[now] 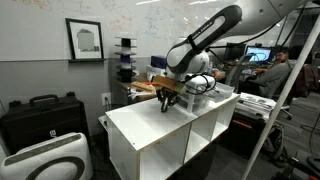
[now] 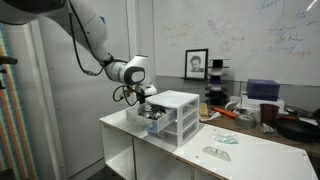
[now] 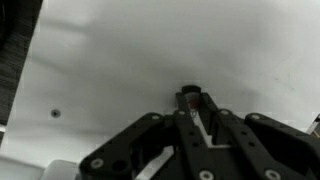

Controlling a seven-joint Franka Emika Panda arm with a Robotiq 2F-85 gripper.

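Observation:
My gripper [image 1: 165,104] points down at the white tabletop [image 1: 128,118], low over its middle. In the wrist view, a small dark item with a red patch [image 3: 192,98] shows at the tips of the black fingers. Its far end is black and stands out against the white surface; the fingers hide much of the rest. The fingertips lie close about it, but whether they press on it I cannot tell. From the other side, the gripper [image 2: 142,96] is partly hidden behind the clear drawer.
A white drawer unit [image 2: 180,101] with a pulled-out clear drawer [image 2: 151,119] stands close to the arm. Beyond it are a pan [image 2: 298,129] and a purple box [image 2: 262,90]. The tabletop's left part is clear in the first exterior view.

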